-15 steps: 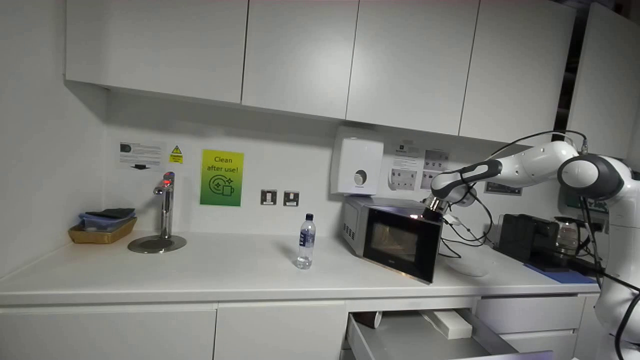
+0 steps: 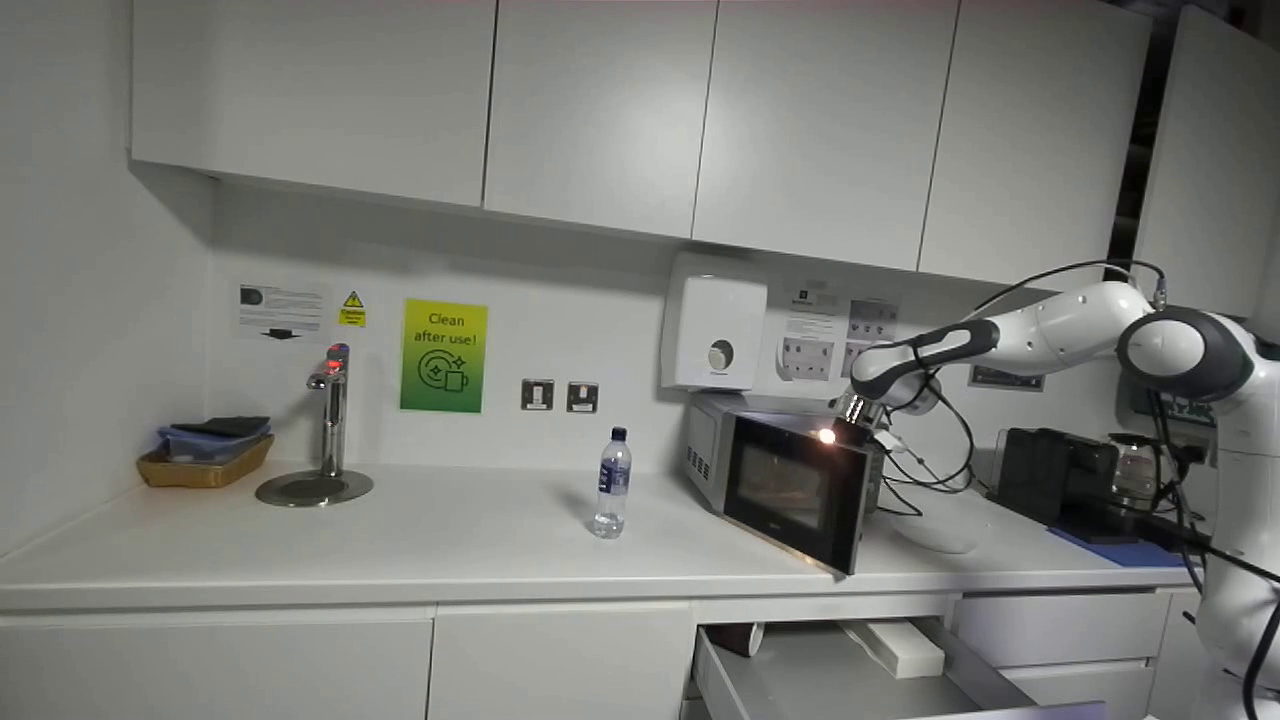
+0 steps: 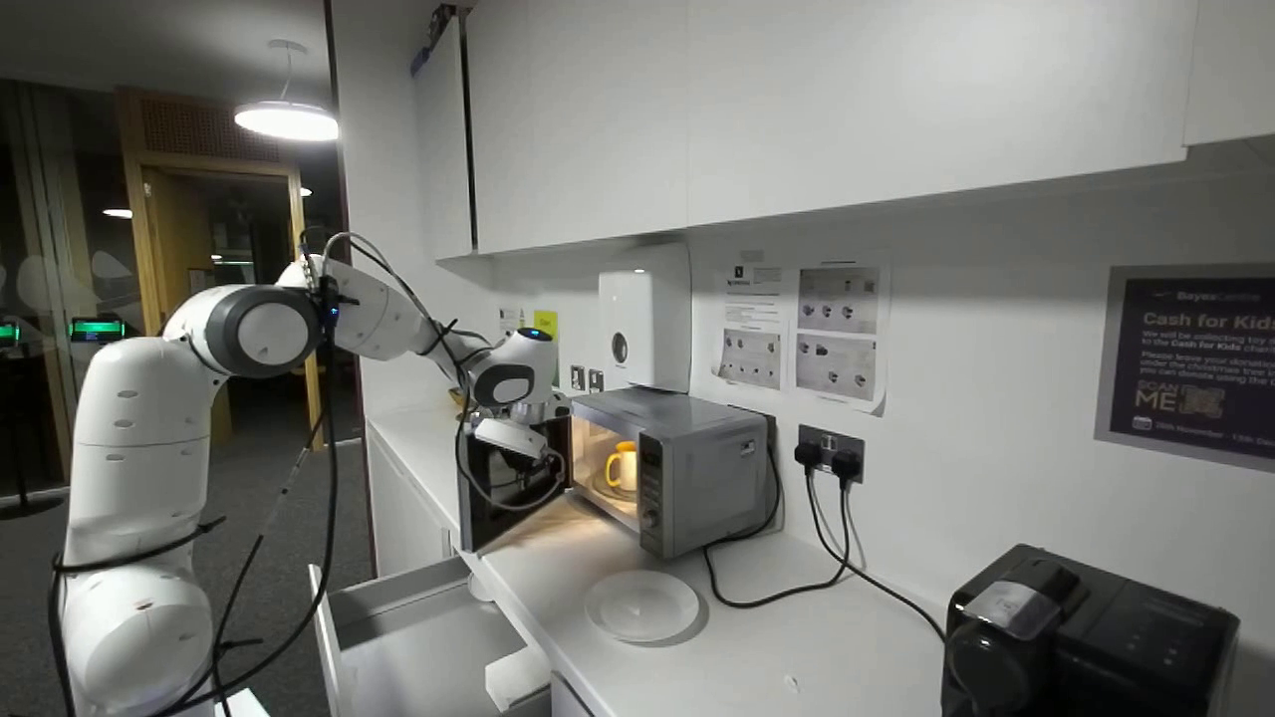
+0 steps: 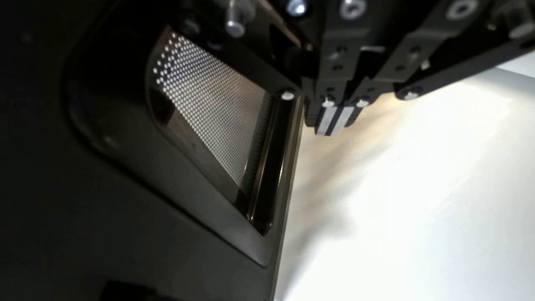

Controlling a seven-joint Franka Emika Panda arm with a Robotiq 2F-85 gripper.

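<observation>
The microwave (image 3: 705,478) stands on the counter, lit inside, with a yellow mug (image 3: 623,466) in it. Its dark door (image 2: 788,492) is swung part way out. At the door's inner side is my gripper, whose fingers are together with nothing seen between them. In the wrist view the perforated door window (image 4: 215,110) lies left of the fingertips, and the lit white counter shows beneath. Exterior view 2 has the arm's wrist covering the gripper, so contact with the door cannot be made out there.
A drawer (image 2: 816,678) is pulled out below the microwave. A plate (image 3: 642,605) lies on the counter beside the microwave, near its trailing cables. A water bottle (image 2: 612,486) stands left of the door, and a black coffee machine (image 3: 1082,633) is farther along the counter.
The microwave door has swung a little wider out toward the front of the counter. My gripper has moved slightly left with it in exterior view 1.
</observation>
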